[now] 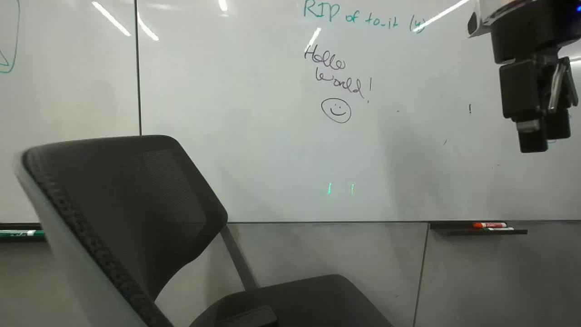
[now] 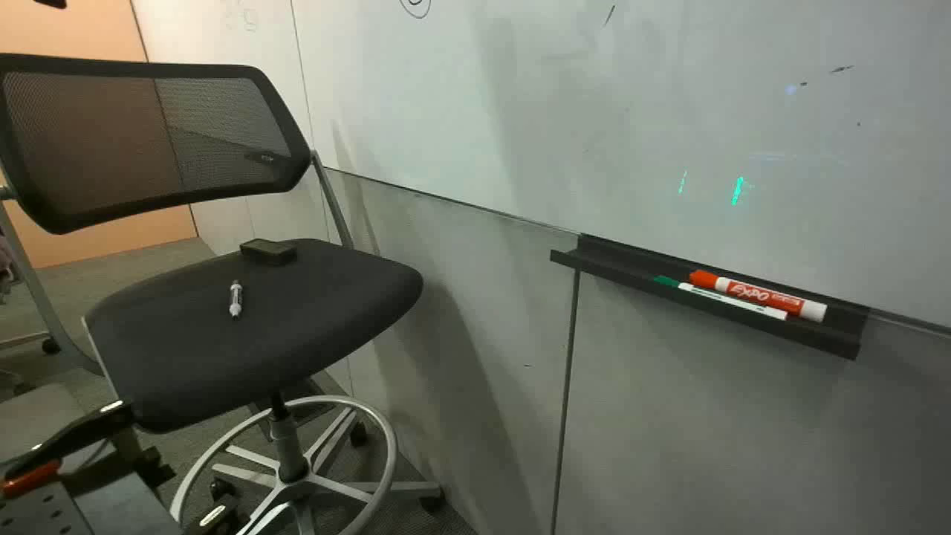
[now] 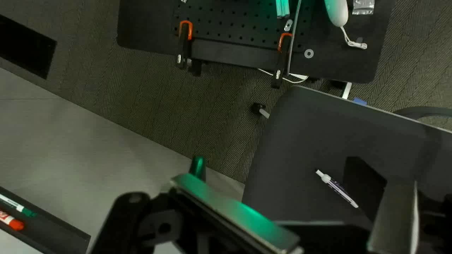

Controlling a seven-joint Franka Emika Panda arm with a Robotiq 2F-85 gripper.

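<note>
High at the right of exterior view 1, my gripper [image 1: 546,136] hangs in front of the whiteboard [image 1: 261,109], pointing down. In the wrist view the gripper is open, its two fingers wide apart and nothing between them. Below it is the dark chair seat [image 3: 292,148], with a white pen-like marker [image 3: 337,188] lying on it. Exterior view 2 shows that same marker [image 2: 235,299] near the middle of the seat, and a dark eraser-like block [image 2: 268,251] farther back.
A ledge [image 2: 570,260] on the wall holds a red Expo marker [image 2: 758,296] and a slim white one with a green cap [image 2: 735,303]. The mesh chair back [image 1: 125,201] rises before the board. A black perforated table [image 3: 237,53] with clamps stands on the near side of the seat, at the lower left of exterior view 2.
</note>
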